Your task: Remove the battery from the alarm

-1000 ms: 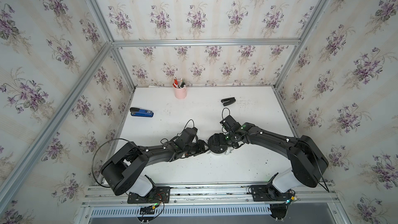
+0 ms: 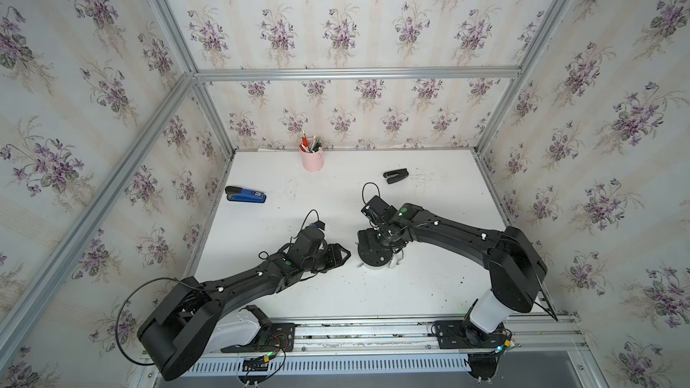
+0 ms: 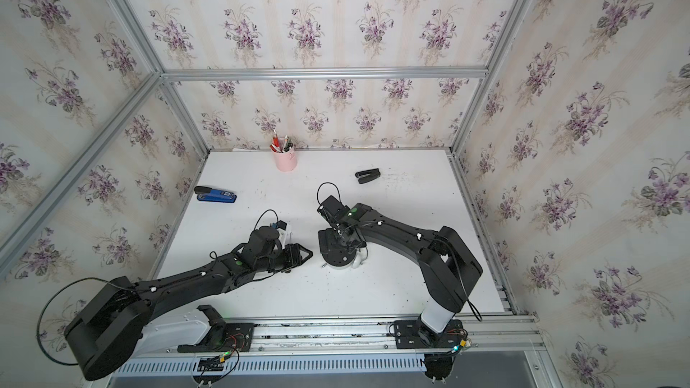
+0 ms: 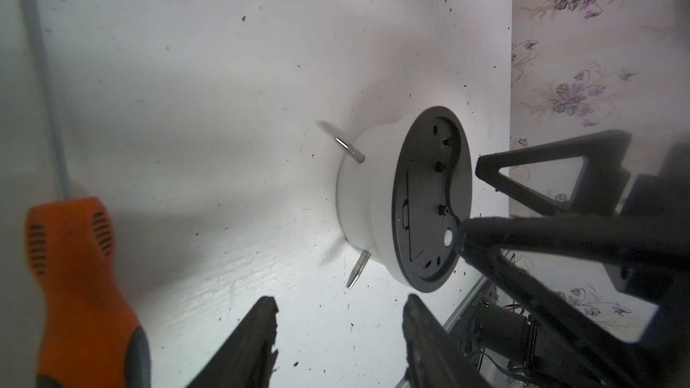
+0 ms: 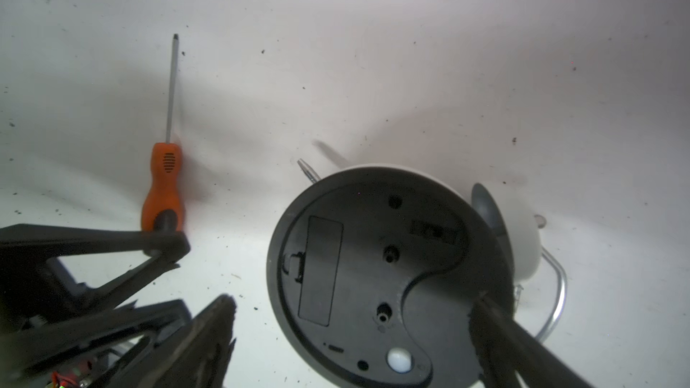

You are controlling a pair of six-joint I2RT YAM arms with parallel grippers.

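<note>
The alarm [image 5: 445, 301], a round clock with white sides and a black back, lies back upward on the table. A rectangular battery cover [image 5: 321, 271] with a small latch [image 5: 293, 266] sits in its back; any battery behind it is hidden. My right gripper is open above the alarm, fingers wide apart and nothing between them. To the alarm's left, clear of it, stands my left gripper, its fingers apart and empty. The right gripper's black fingers [image 4: 553, 237] reach in beside the alarm's back in the left wrist view.
An orange screwdriver [image 5: 164, 186] lies left of the alarm, close to the left gripper. Metal legs and a white bell [image 5: 519, 237] stick out from the clock. A blue stapler [image 2: 245, 194], pink pen cup [image 2: 312, 160] and black stapler [image 2: 395, 175] stand farther back.
My left gripper has drawn back leftward from the alarm. The right gripper has shifted left over it, after a brief move away. The alarm stays in about the same place.
</note>
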